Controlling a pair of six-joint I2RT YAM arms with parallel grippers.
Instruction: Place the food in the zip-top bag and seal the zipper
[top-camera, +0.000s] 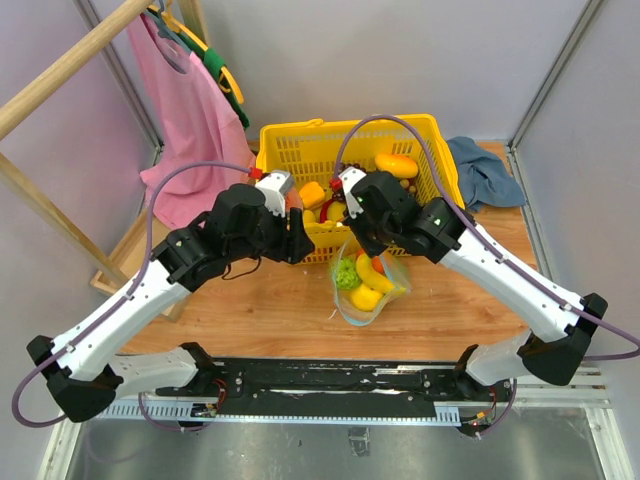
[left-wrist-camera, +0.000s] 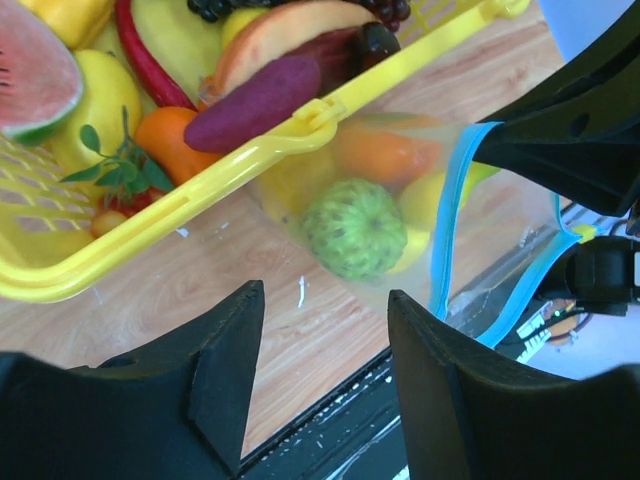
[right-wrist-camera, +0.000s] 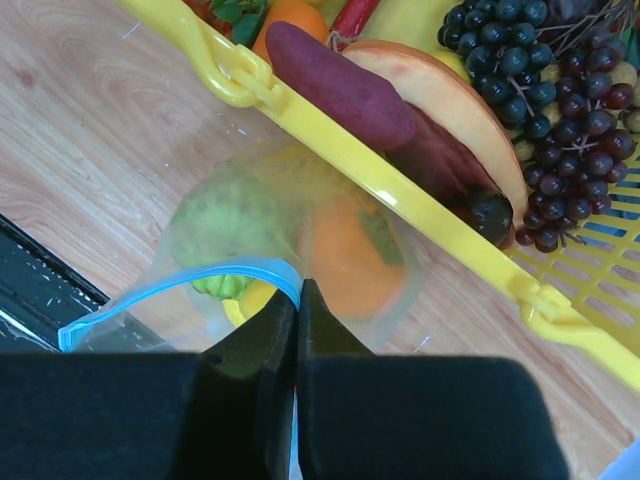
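Note:
The zip bag (top-camera: 368, 290) holds a green round fruit (left-wrist-camera: 352, 228), yellow fruit and an orange item (right-wrist-camera: 350, 260), in front of the yellow basket. My right gripper is shut on the bag's blue zipper edge (right-wrist-camera: 220, 270), lifting one side above the contents. My left gripper (top-camera: 295, 242) is open just left of the bag, with nothing between its fingers; in the left wrist view its fingertips point at the bag's blue-edged mouth, which hangs to the right of them.
The yellow basket (top-camera: 290, 145) full of toy food stands behind the bag. A grey cloth (top-camera: 480, 175) lies at the back right. A wooden rack with pink clothing (top-camera: 180, 110) is at the left. The front table is bare except for the zip bag of toy food.

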